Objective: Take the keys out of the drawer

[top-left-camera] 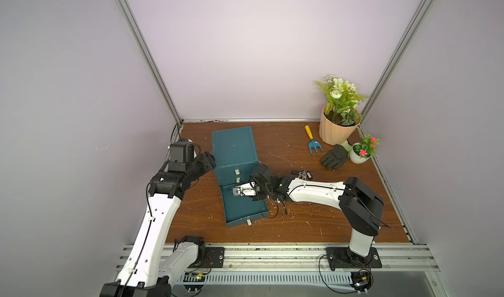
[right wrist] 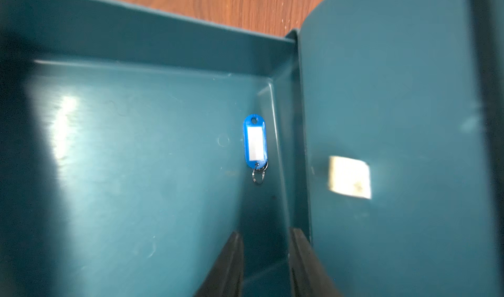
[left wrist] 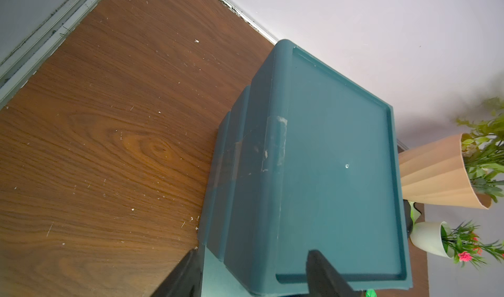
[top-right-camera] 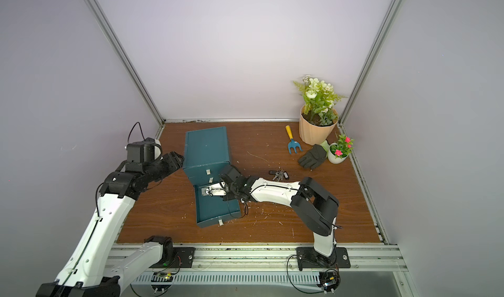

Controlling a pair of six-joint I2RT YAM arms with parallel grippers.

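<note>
A blue key tag (right wrist: pixel 255 142) with a metal ring lies on the floor of the open lower drawer (right wrist: pixel 147 139) of the teal cabinet (left wrist: pixel 336 165). My right gripper reaches in over the drawer, open and empty, its fingertips near the tag in the right wrist view. The tag is hidden behind that arm in the top views. My left gripper stands open beside the cabinet's left side, above it, with nothing held.
Loose keys (top-right-camera: pixel 278 175) lie on the table right of the drawer. A fork (top-left-camera: pixel 315 145), a glove (top-left-camera: pixel 334 156), a large plant pot (top-left-camera: pixel 338 130) and a small one (top-left-camera: pixel 359 155) fill the right back. The table's left is clear.
</note>
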